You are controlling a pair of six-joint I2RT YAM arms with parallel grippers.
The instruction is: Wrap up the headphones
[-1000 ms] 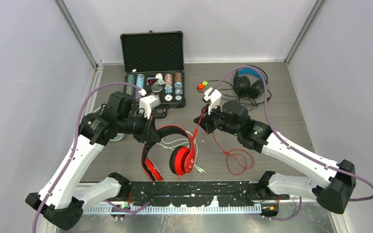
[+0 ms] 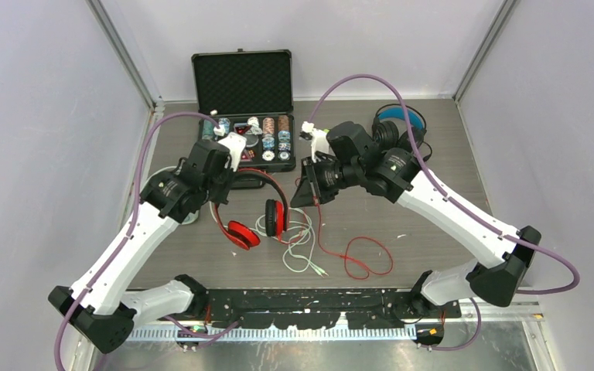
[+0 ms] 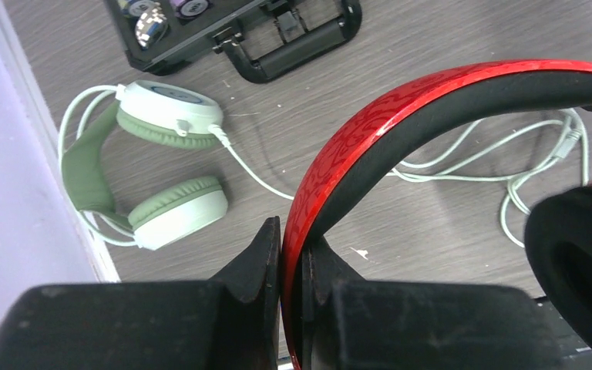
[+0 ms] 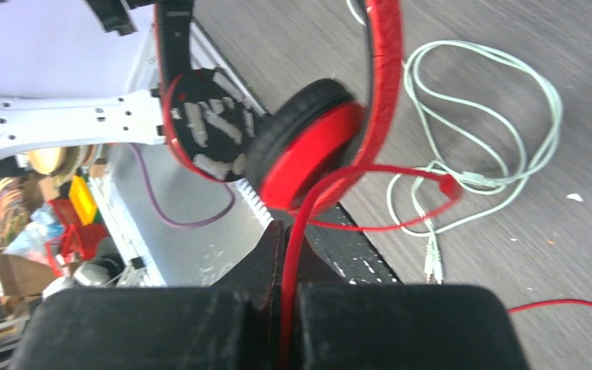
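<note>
Red and black headphones (image 2: 276,219) hang above the table, their headband (image 3: 401,100) pinched in my left gripper, which is shut on it. One padded ear cup (image 3: 578,254) swings at the right of the left wrist view. In the right wrist view a red cable (image 4: 299,239) runs from the ear cup (image 4: 316,146) to my right gripper, which is shut with the cable between its fingers. The rest of the cable (image 2: 367,263) lies in a loose loop on the table. My right gripper (image 2: 304,202) is to the right of the headphones.
White and green headphones (image 3: 173,116) lie at the left, their pale cable (image 2: 300,243) coiled beneath the red pair. An open case of poker chips (image 2: 282,166) stands at the back. Blue and black headphones (image 2: 402,116) rest at the back right.
My left gripper has shifted left and back with the headphones, which hang less far forward now. My right gripper has moved left, closer to them, and the cable between has slackened.
</note>
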